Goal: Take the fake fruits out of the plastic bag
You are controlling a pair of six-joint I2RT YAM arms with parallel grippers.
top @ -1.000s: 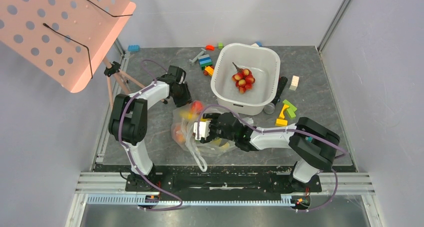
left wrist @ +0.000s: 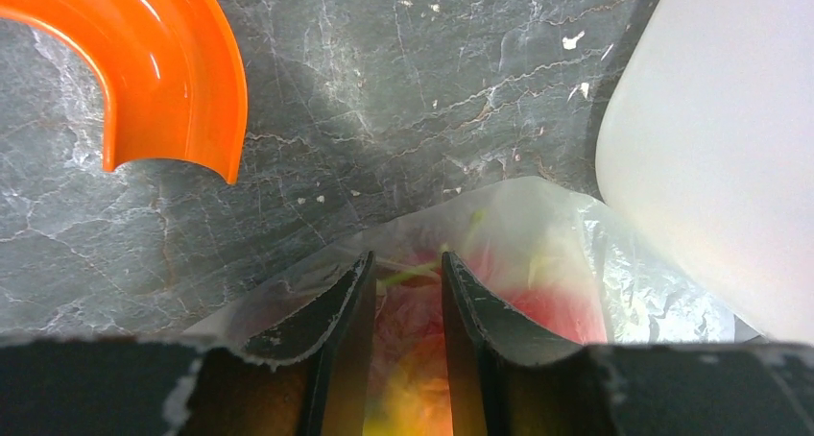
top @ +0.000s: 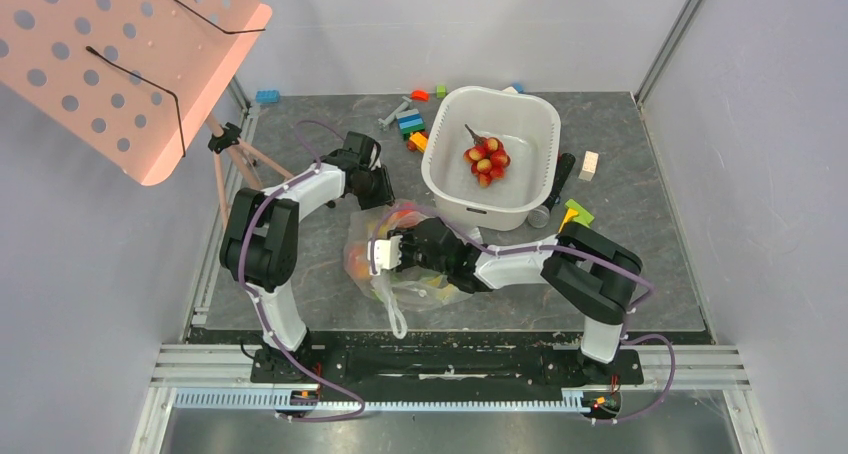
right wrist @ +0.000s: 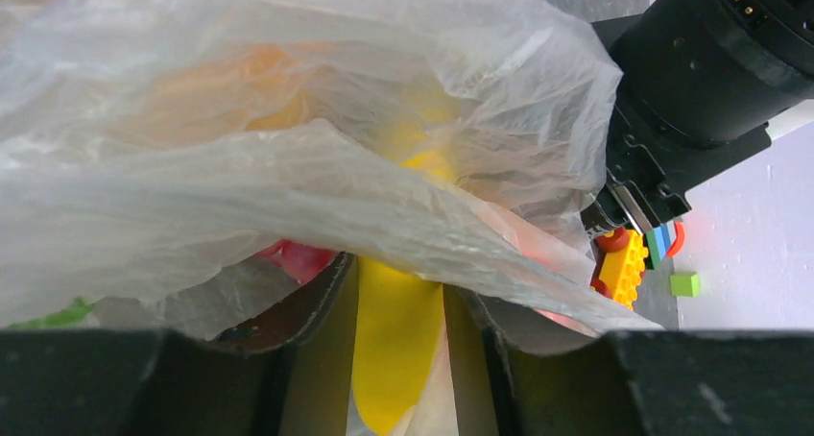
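The translucent plastic bag [top: 362, 289] lies on the grey table, red, orange and yellow fruits showing through it. My right gripper is down in the bag, its fingers either side of a yellow fruit [right wrist: 392, 359]; the bag's folds hide part of it, and I cannot tell whether it is gripped. A red fruit [right wrist: 299, 261] lies beside it. My left gripper hangs over the bag's upper edge, fingers apart, bag and fruit visible below the gap.
A white bin [top: 545, 124] holding a bunch of red fruits stands behind the bag. An orange curved piece [left wrist: 182, 90] shows in the left wrist view. Toy blocks lie around the bin; the table left of the bag is fairly clear.
My right gripper has moved left and slightly up, further over the bag. My left gripper has edged slightly rightward at the bag's upper edge.
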